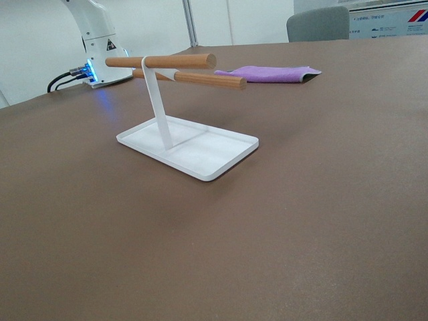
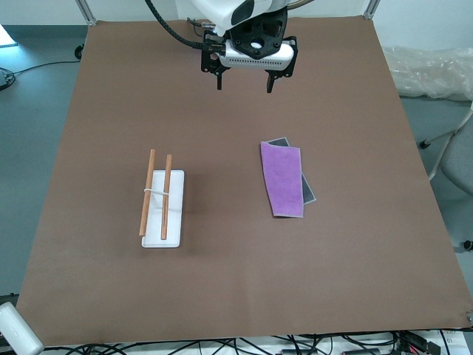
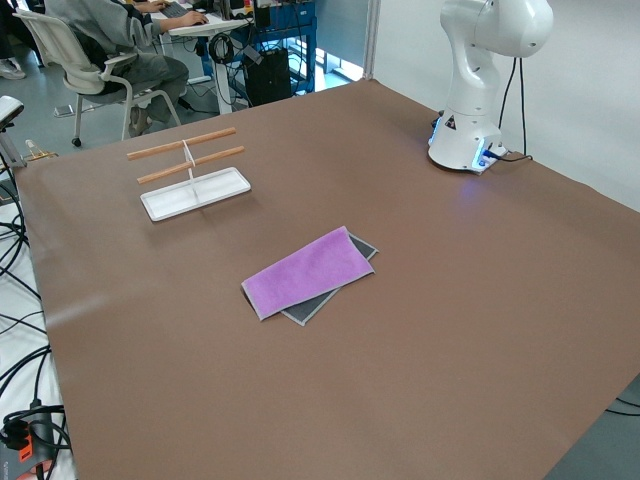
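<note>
My gripper [image 2: 244, 84] hangs at the top centre of the left view, open, its two black fingers apart with nothing between them. Left of centre below it stands a white rack with a tray [image 2: 175, 222] and two wooden bars [image 2: 145, 200], seen also in the top view [image 1: 194, 60] and the right view [image 3: 205, 196]. Right of centre lies a folded cloth, purple on one side and grey on the other, also visible in the right view [image 3: 305, 270].
The brown table [image 2: 244, 281] is otherwise clear. Cables and a white cylinder [image 2: 22, 329] are at the near edge. A grey chair [image 2: 458, 155] stands off the right side, and the arm's white base [image 3: 465, 140] is at the table's far corner in the right view.
</note>
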